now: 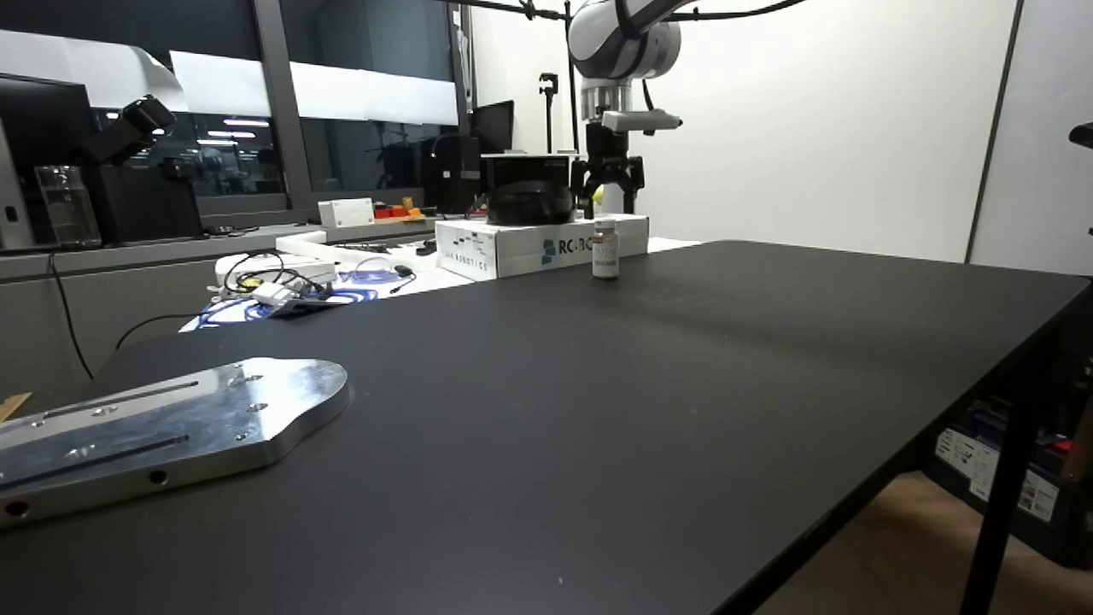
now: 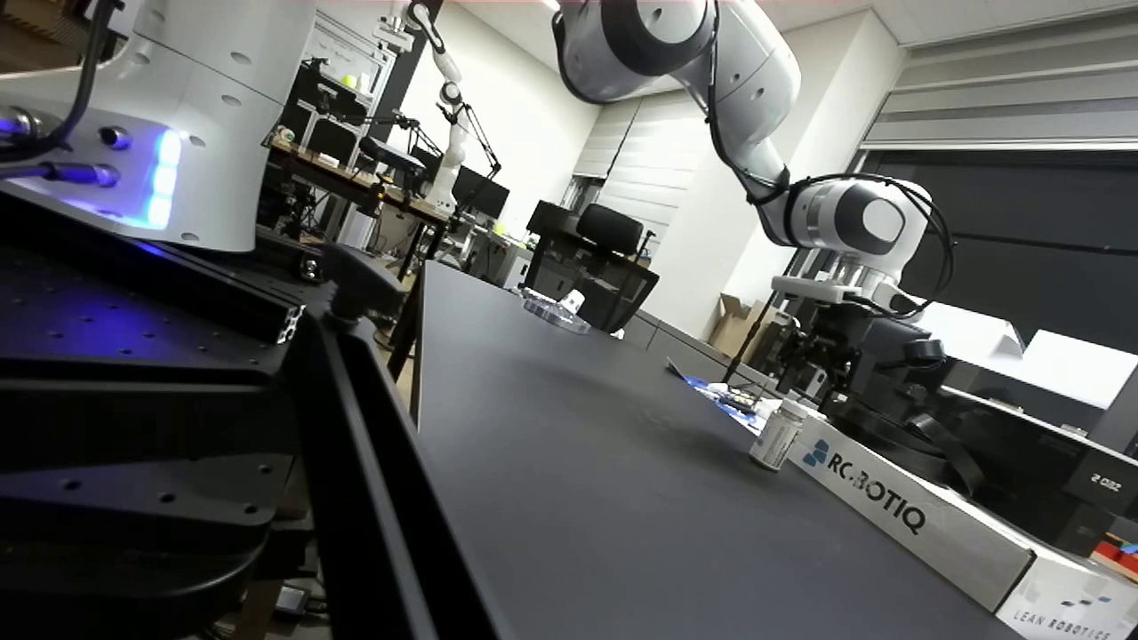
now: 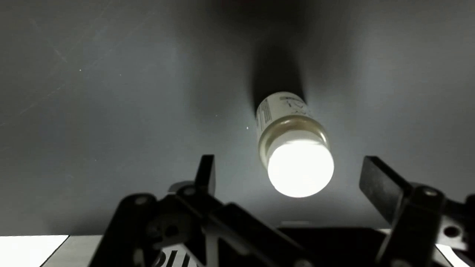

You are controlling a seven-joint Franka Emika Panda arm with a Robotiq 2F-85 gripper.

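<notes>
A small bottle (image 1: pixel 605 252) with a white cap and pale label stands upright on the black table, close to its far edge. My gripper (image 1: pixel 611 205) is open just above it, fingers pointing down. From the wrist view, the bottle (image 3: pixel 285 109) appears between the two spread fingers and a little beyond them, with its cap (image 3: pixel 301 169) brightly lit. Neither finger touches it, and the gap between my gripper's tips (image 3: pixel 287 175) is wider than the cap. In the second exterior view the bottle (image 2: pixel 780 436) stands beside a white box, below the gripper.
Right behind the bottle lies a long white Robotiq box (image 1: pixel 523 246) bearing a black object (image 1: pixel 530 203). A metal plate (image 1: pixel 174 420) rests at the table's near left. Most of the black table (image 1: pixel 635 430) is clear.
</notes>
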